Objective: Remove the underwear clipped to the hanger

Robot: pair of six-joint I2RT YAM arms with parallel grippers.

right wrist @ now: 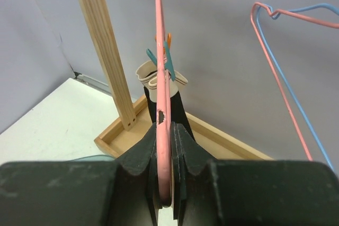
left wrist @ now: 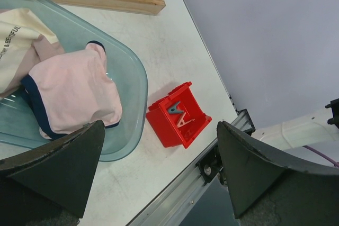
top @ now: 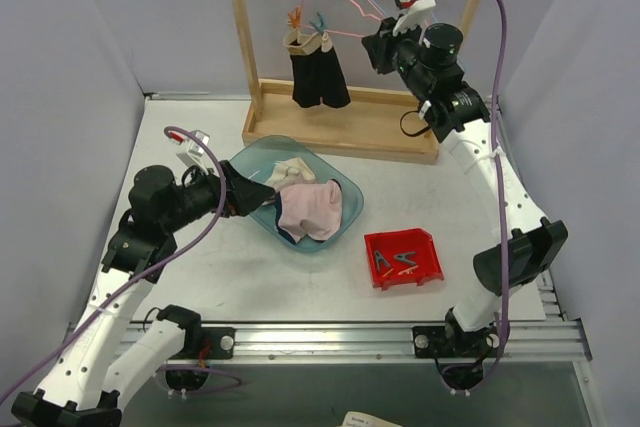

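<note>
Black underwear with a cream waistband (top: 322,75) hangs from a pink hanger (top: 340,33), held by an orange clip (top: 294,19) and a teal clip (top: 318,23). My right gripper is shut on the end of the pink hanger (right wrist: 161,93), to the right of the underwear in the top view. In the right wrist view the underwear (right wrist: 180,101) hangs beyond, partly behind the hanger bar. My left gripper (top: 262,197) stands open over the left side of the blue-green basin (top: 350,212), nothing between its fingers.
Pink (top: 312,209) and cream (top: 290,173) garments lie in the basin. A red box (top: 425,252) with loose clips sits at the right. The wooden rack (top: 350,122) stands at the back, a blue hanger (right wrist: 286,83) beside the pink one. White table is clear in front.
</note>
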